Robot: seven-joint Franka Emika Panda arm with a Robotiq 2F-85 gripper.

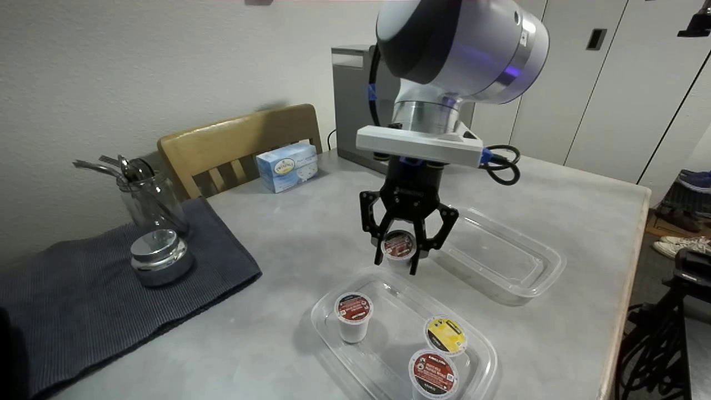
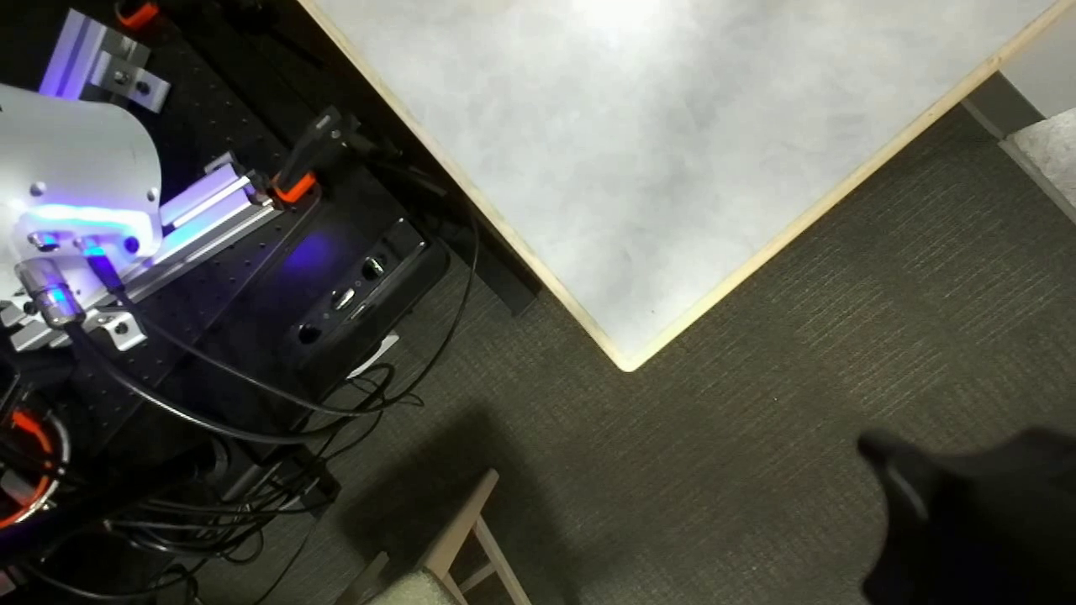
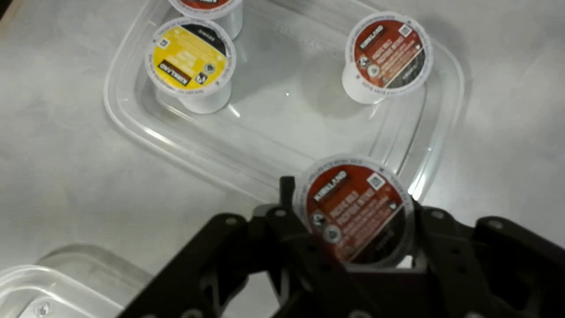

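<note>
My gripper is shut on a red-lidded coffee pod, one finger at each side of the rim. In exterior view 1 the held pod hangs just past the far edge of a clear plastic tray. Inside that tray stand a red pod towards the left, a yellow pod at the right and another red pod nearest the camera. The wrist view shows the yellow pod and a red pod upright, with the third cut off at the top.
A second clear container, apparently empty, stands behind and right of the tray. A blue tea box, a metal-lidded jar and a glass of cutlery stand to the left. Bare table surrounds the tray.
</note>
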